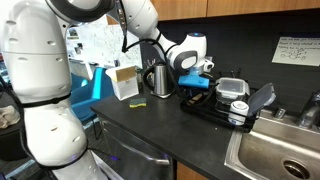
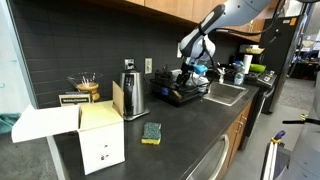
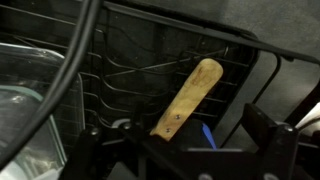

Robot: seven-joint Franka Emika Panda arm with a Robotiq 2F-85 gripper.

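My gripper (image 1: 197,92) points down over the black dish rack (image 1: 215,107), low at its left part. In the wrist view its fingers stand apart, open. Between them and slightly ahead lies a wooden handle (image 3: 190,95), light brown with a rounded end, slanting across the rack's black wires. The handle's lower end runs into shadow near the fingers, so what it belongs to is hidden. A small blue patch (image 3: 208,136) shows beside it. From the far side, exterior view 2 has the gripper (image 2: 186,76) low over the rack, its fingertips hard to make out.
A clear container (image 3: 25,115) sits in the rack beside the handle. The sink (image 1: 275,150) lies right of the rack. A metal kettle (image 2: 133,95), a white box (image 2: 101,138) and a yellow-green sponge (image 2: 151,133) stand left. The counter's front (image 1: 165,125) is clear.
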